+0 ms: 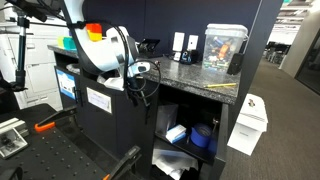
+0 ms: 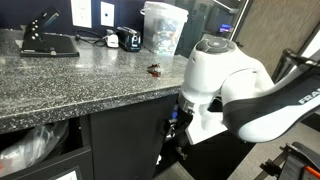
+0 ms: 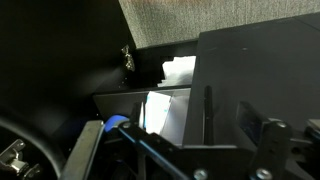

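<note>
My gripper [image 1: 141, 86] hangs just below the countertop's front edge, in front of the dark cabinet [image 1: 104, 128]. Its fingers stand apart with nothing visible between them. From the other side, the gripper [image 2: 177, 143] shows close to a dark panel [image 2: 125, 138] under the counter; whether they touch cannot be told. In the wrist view, the open fingers [image 3: 84, 150] enter from the bottom edge. Beyond them lie a broad dark panel [image 3: 255, 70], a white sheet [image 3: 179, 70] and a blue item [image 3: 116, 122] in the dark cabinet space.
The granite counter [image 1: 185, 75] carries a clear tub [image 1: 224, 47] and a yellow object [image 1: 221, 85]. An open compartment below holds a roll of blue tape [image 1: 201, 134] and white bags [image 1: 174, 160]. A white box [image 1: 248, 124] stands on the floor at right.
</note>
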